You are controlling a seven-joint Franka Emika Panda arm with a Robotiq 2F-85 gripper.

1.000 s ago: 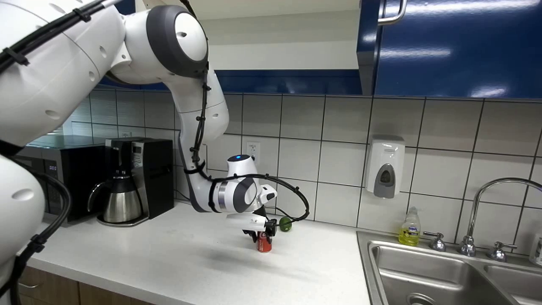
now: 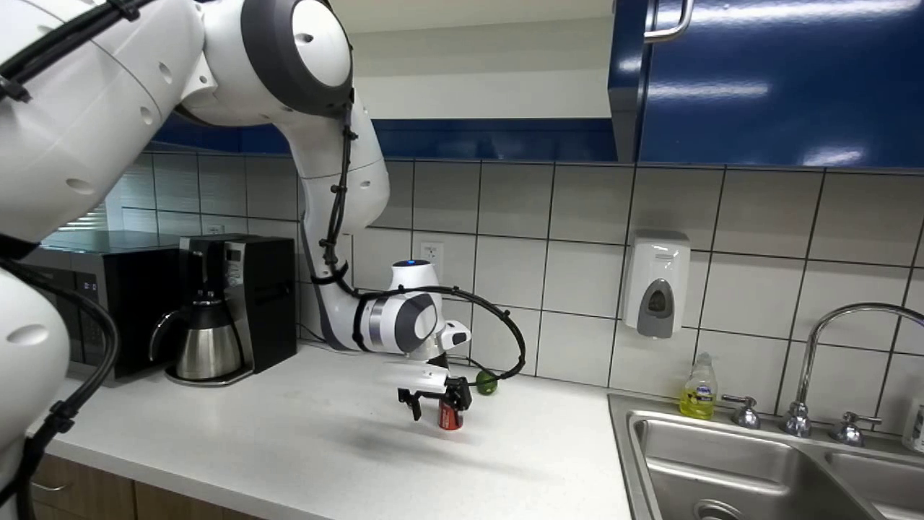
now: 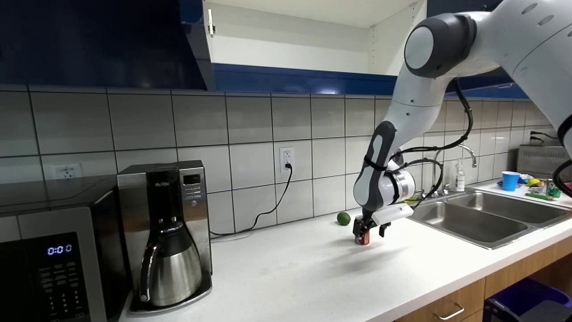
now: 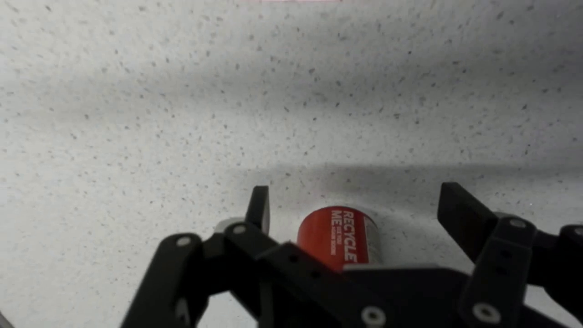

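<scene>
A small red can (image 2: 450,419) stands upright on the white counter. My gripper (image 2: 437,406) is open at the can's top, pointing down over it. In the wrist view the red can (image 4: 339,235), with "RECYCLE ME" on its side, shows between the spread fingers, nearer the left finger (image 4: 259,207). A wide gap separates it from the right finger (image 4: 462,216). The gripper's own body hides the can's upper part in that view. Exterior view 2 has the can (image 3: 363,237) partly behind the gripper (image 3: 370,230).
A round green fruit (image 2: 486,383) lies behind the can near the tiled wall. The coffee maker (image 2: 260,303) and microwave (image 3: 53,241) stand at the left, the sink (image 2: 719,468) at the right. Between coffee maker and can the counter (image 2: 286,416) is bare.
My gripper's fingers have spread apart; one second ago they were close together at the can. The arm has shifted slightly, and the can stands in about the same spot.
</scene>
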